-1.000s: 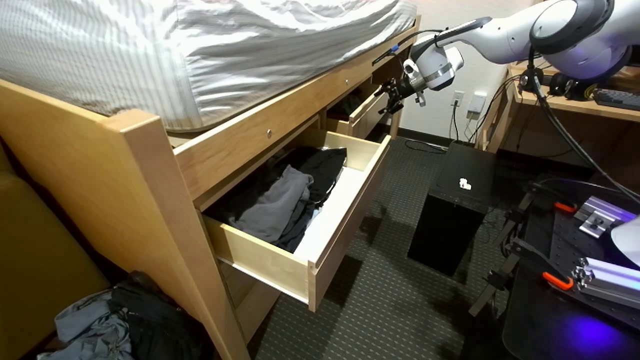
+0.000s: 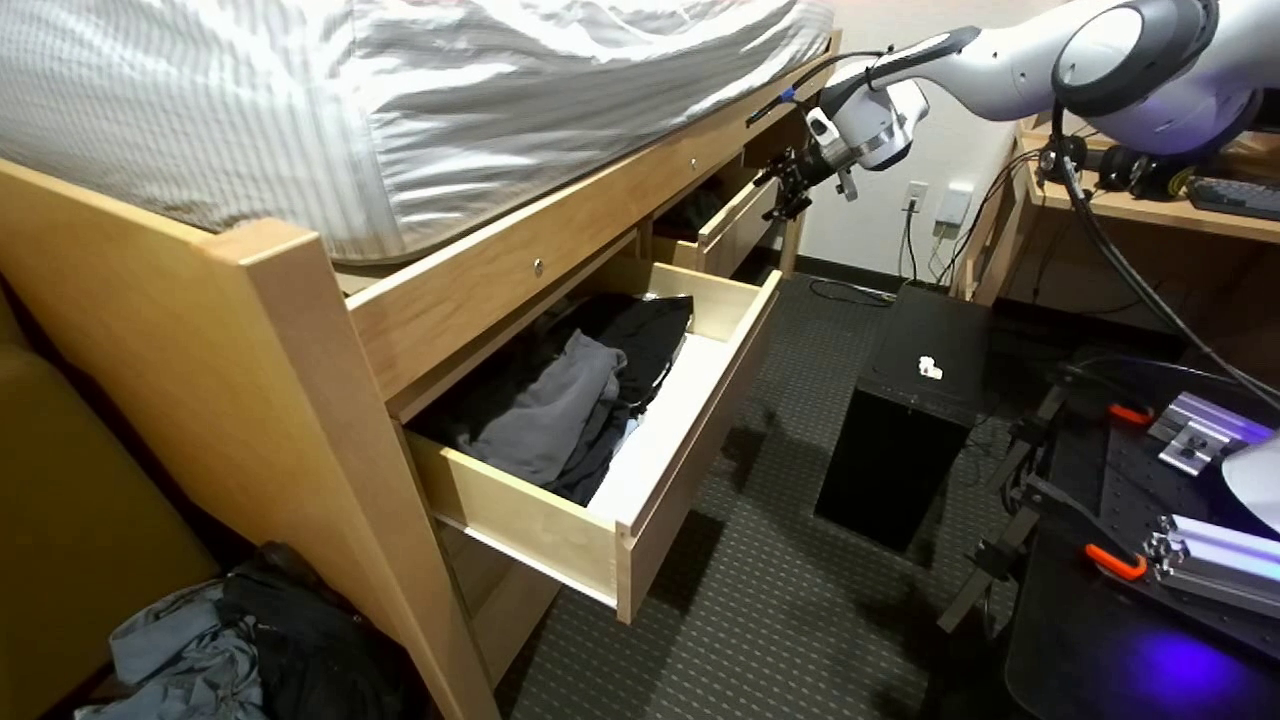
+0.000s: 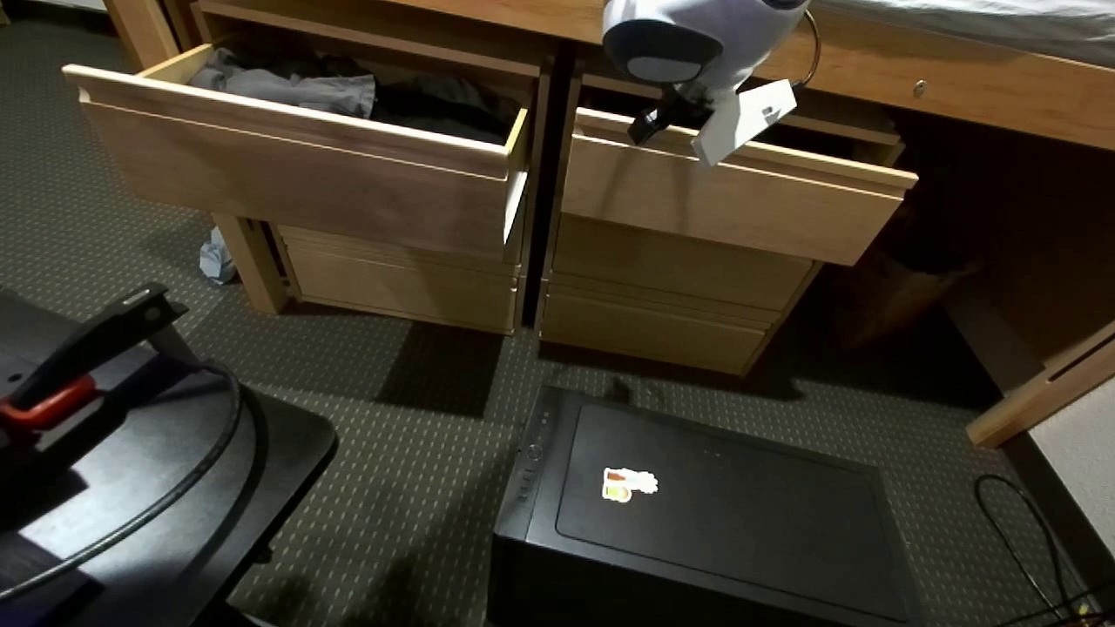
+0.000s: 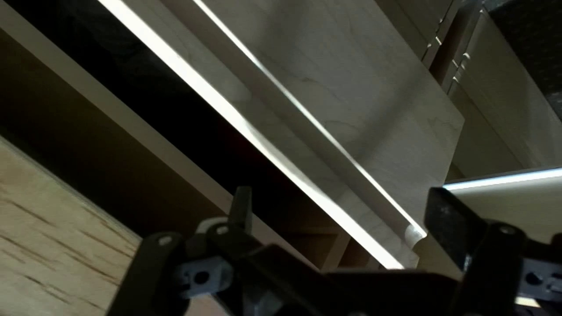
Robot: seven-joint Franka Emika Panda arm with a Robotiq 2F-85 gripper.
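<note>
My gripper is open in the wrist view, its two dark fingers wide apart. Between them in the picture runs the top edge of the far drawer's front; whether either finger touches it I cannot tell. Exterior view 1 has the gripper at this partly pulled-out far drawer, close by its front panel. From the other side, in exterior view 2, a dark finger hangs at the top edge of the same drawer. The near drawer stands far out, with grey and black clothes inside.
Above the drawers runs the wooden bed rail. A black computer case stands on the carpet facing the drawers, and a black table is nearby. More clothes lie by the bed's end. Carpet between drawers and case is clear.
My wrist has risen and tilted slightly, while the gripper stays beside the far drawer. Both drawers and the clothes look unchanged.
</note>
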